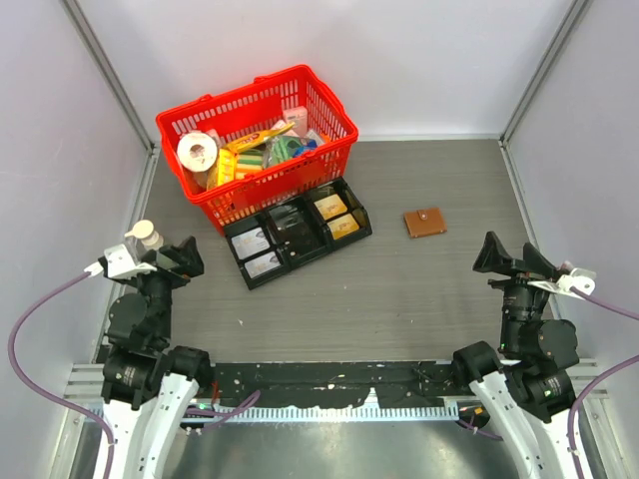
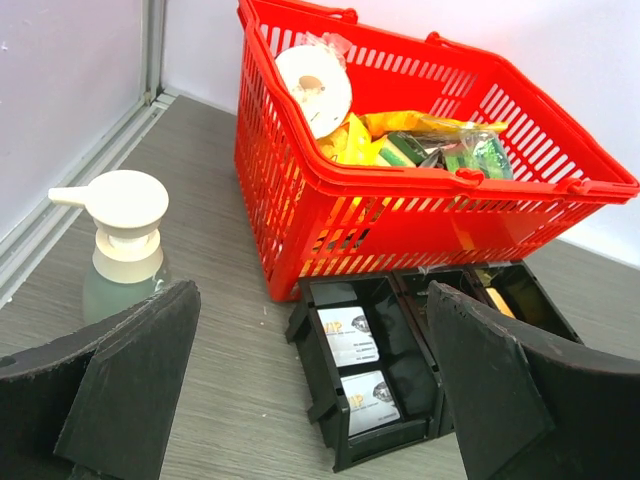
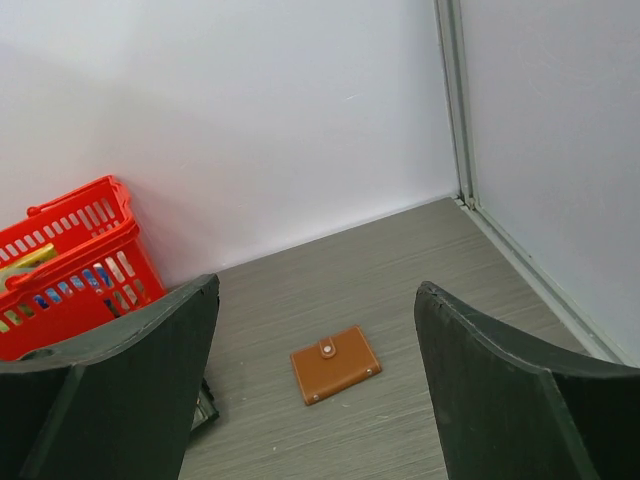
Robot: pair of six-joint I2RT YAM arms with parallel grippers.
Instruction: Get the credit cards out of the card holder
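A small brown leather card holder (image 1: pixel 425 223) with a snap flap lies closed on the right side of the grey table; in the right wrist view it (image 3: pixel 335 372) sits beyond the fingertips. No cards show outside it that can be told as coming from it. My right gripper (image 1: pixel 514 254) hangs open at the table's right edge, to the lower right of the holder. My left gripper (image 1: pixel 173 259) is open at the left side, far from the holder, with nothing between its fingers.
A red basket (image 1: pixel 215 110) of packages stands at the back left. Before it is a black compartment tray (image 1: pixel 285 261) holding cards and yellow items. A pump bottle (image 2: pixel 125 280) stands at the left wall. The middle front of the table is clear.
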